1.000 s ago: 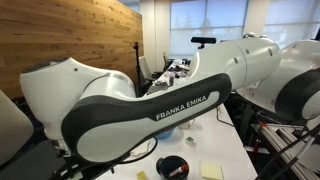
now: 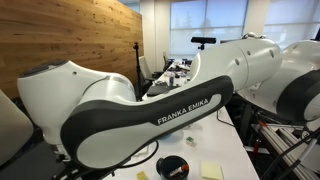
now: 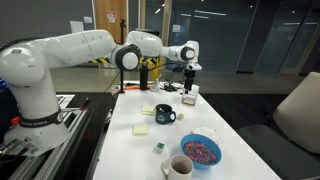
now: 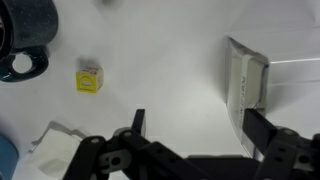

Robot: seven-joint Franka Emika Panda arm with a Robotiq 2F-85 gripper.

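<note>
My gripper is open, its two dark fingers spread wide along the bottom of the wrist view with nothing between them. Close to the right finger lies a pale grey-white box [image 4: 247, 85], long side running up the view. In exterior view 2 the gripper [image 3: 187, 82] hangs over the far end of the table, just above the white box [image 3: 188, 98]. A small yellow block [image 4: 89, 80] sits off to the left, with a black mug [image 4: 25, 30] beyond it. The arm hides most of the gripper in exterior view 1.
A blue bowl of small pieces [image 3: 199, 151] and a white mug [image 3: 180, 168] stand at the near end. Yellow pads [image 3: 140, 129] and a small cube [image 3: 158, 147] lie left of them. By the bowl's far right side is a crumpled white napkin.
The arm has shifted slightly down and to the right in exterior view 1. The objects on the table look unmoved there.
</note>
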